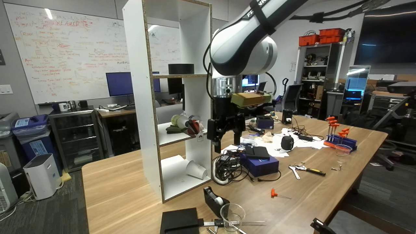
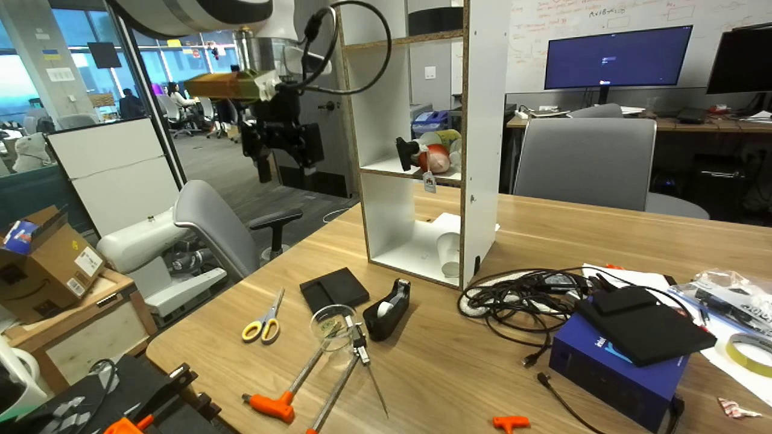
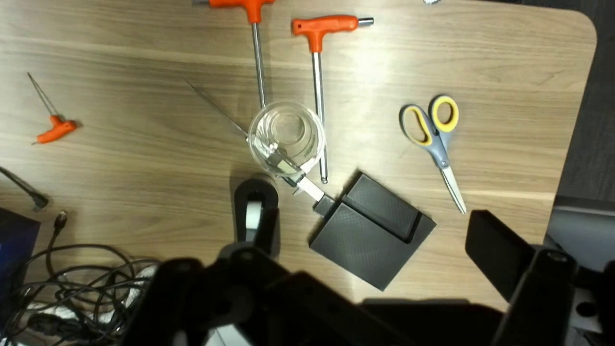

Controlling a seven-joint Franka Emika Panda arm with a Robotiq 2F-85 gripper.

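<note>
My gripper is open, and between its wide-spread fingers there is only a view down to the table. In exterior view 1 the gripper (image 1: pixel 227 142) hangs in the air to the right of the white shelf (image 1: pixel 134 97). The second exterior view has the gripper (image 2: pixel 282 173) well above the table, left of the shelf (image 2: pixel 486 123). Below it lie a black box (image 3: pixel 369 230), a black tape dispenser (image 3: pixel 253 207), a clear cup (image 3: pixel 287 138) and grey-yellow scissors (image 3: pixel 438 138). A caliper (image 3: pixel 305 184) runs under or behind the cup; which of these cannot be told.
Orange T-handle keys (image 3: pixel 320 34) lie near the cup. A tangle of black cables (image 2: pixel 517 304) and a blue box (image 2: pixel 622 369) crowd the shelf's side. On the shelf are a tipped white cup (image 1: pixel 196 170), plush-like items (image 1: pixel 187 124) and a black round object (image 1: pixel 181 69).
</note>
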